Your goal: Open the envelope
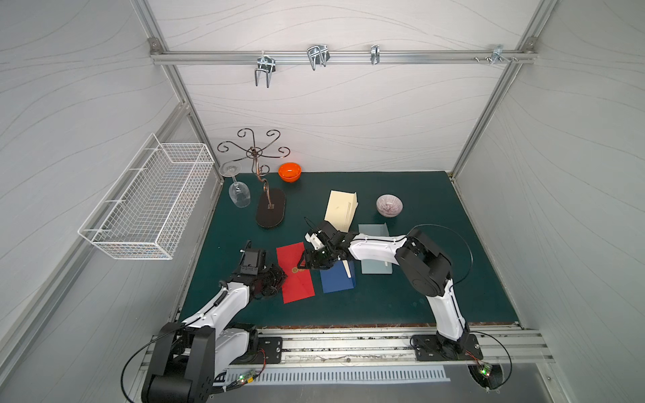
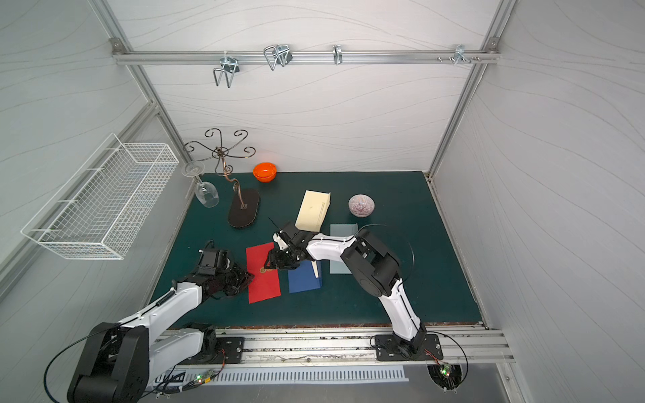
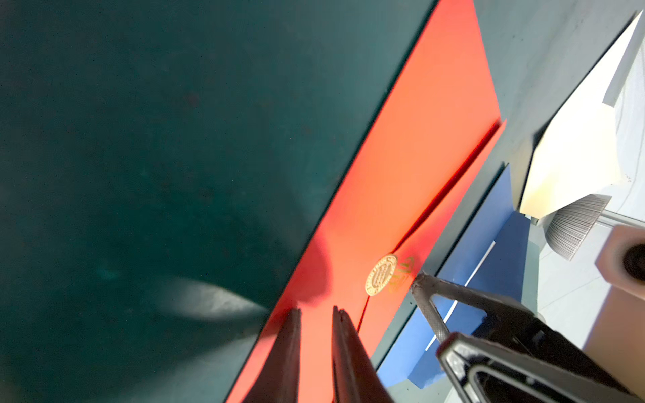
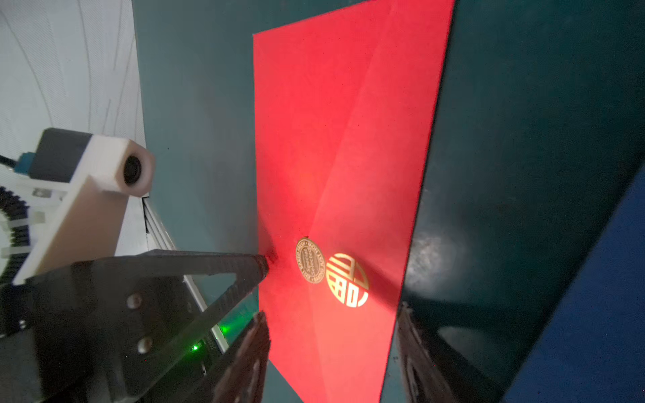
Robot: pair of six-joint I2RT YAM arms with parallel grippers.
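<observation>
The red envelope (image 1: 297, 285) lies on the dark green table between both arms, its long flap folded down. A round gold seal (image 4: 310, 260) sits at the flap's edge, beside a gold printed emblem (image 4: 346, 280). In the left wrist view my left gripper is over the envelope's near left part, with a narrow gap between its fingers. From the other side, my right gripper reaches over the flap edge, fingers part open, nothing held. Whether either gripper touches the paper is hard to tell.
A blue envelope (image 1: 338, 280), a pale blue envelope (image 1: 376, 266) and a cream envelope (image 1: 340, 209) lie to the right. At the back stand an orange bowl (image 1: 289, 172), a glass bowl (image 1: 389, 205) and a metal stand (image 1: 270, 213) beside a wine glass (image 1: 239, 194).
</observation>
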